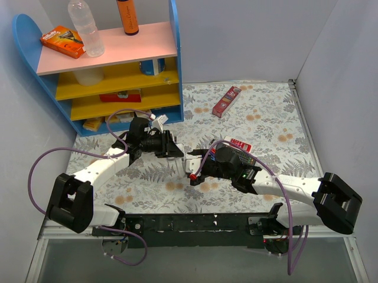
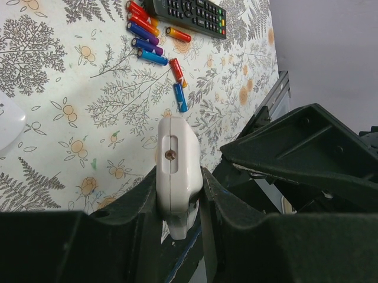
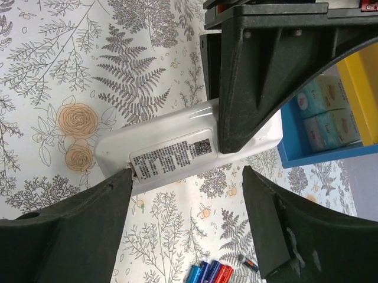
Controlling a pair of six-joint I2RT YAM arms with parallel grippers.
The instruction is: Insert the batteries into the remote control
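My left gripper is shut on a white remote [image 2: 177,147], whose narrow end faces the left wrist camera. In the right wrist view the remote [image 3: 159,135] lies slanted, with a printed label on the side facing me; a black finger of the left gripper covers part of its right half. My right gripper is partly open, its two fingertips apart at the remote's lower edge; whether they touch it I cannot tell. Several loose batteries, including a blue one [image 2: 180,97] and a red one [image 2: 178,72], lie on the patterned table.
A black remote [image 2: 192,13] rests beside the batteries. Red packs [image 1: 226,101] lie on the table at the right. A shelf unit [image 1: 109,53] stands at the back left. A white rounded object [image 2: 9,121] shows at the left wrist view's edge.
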